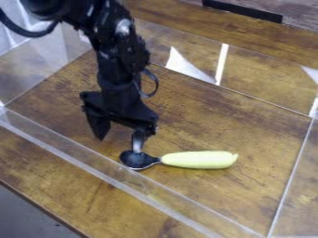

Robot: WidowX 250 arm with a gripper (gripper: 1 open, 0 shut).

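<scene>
My black gripper (119, 122) hangs open low over the wooden floor of a clear-walled enclosure, its fingers just above and behind a metal spoon (134, 160). The spoon's bowl lies to the left, with its thick pale yellow-green handle (199, 160), which looks like a toy corn or vegetable, lying to the right. Whether the fingers touch anything is unclear.
Transparent walls (195, 65) surround the work area, with a near edge running diagonally below the spoon. The floor to the right and behind is clear. A dark slot sits at the back on the wooden surface.
</scene>
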